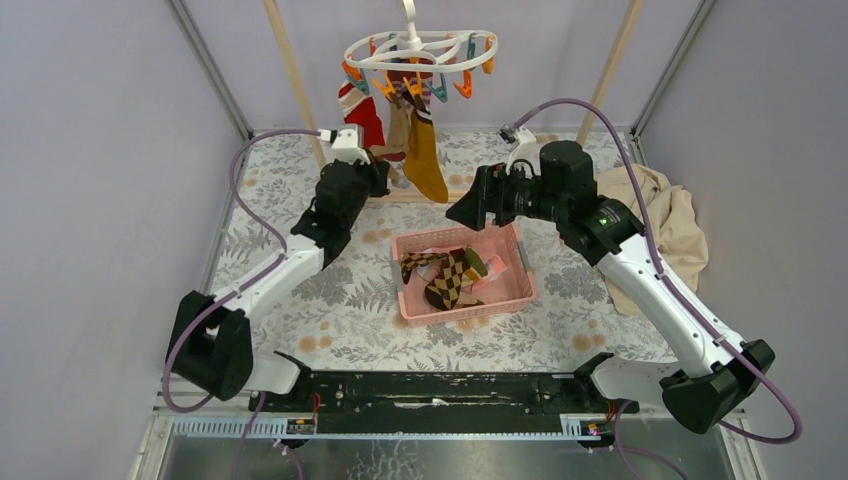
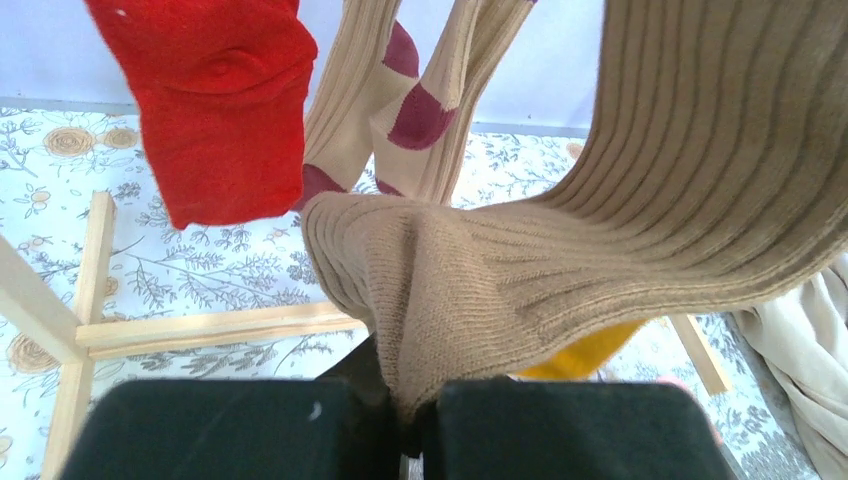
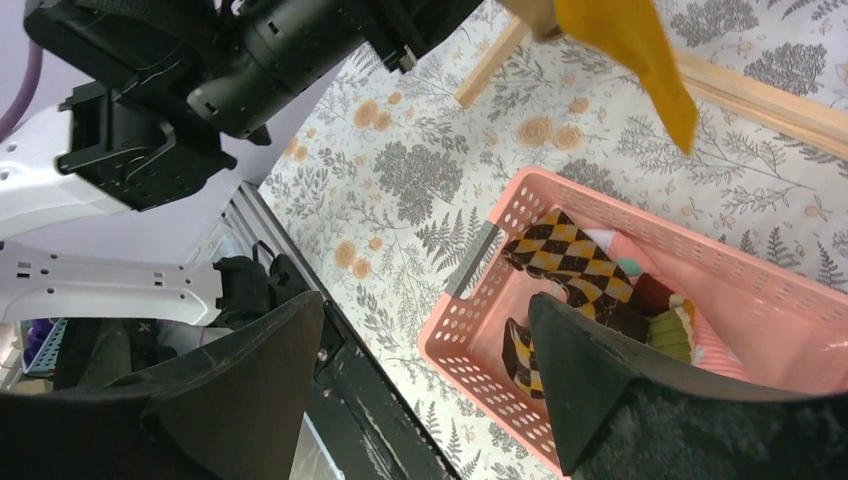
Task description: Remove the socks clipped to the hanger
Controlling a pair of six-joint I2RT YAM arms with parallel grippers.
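Observation:
A white ring hanger (image 1: 421,66) with coloured clips hangs at the back. From it hang a red sock (image 2: 225,120), a beige sock with maroon patches (image 2: 345,125), a mustard sock (image 1: 424,160) and a brown ribbed sock (image 2: 500,270). The brown sock's lower end is pinched by my left gripper, which is shut on it and draws it sideways; its upper part runs out of the left wrist view. Right of the socks, above the basket, my right gripper stands open, nothing between its fingers.
Below is a pink basket (image 3: 470,370) with checkered socks (image 3: 575,260) and other socks inside. A wooden frame (image 2: 220,328) lies behind on the patterned surface. Beige cloth (image 1: 655,225) is heaped at the right.

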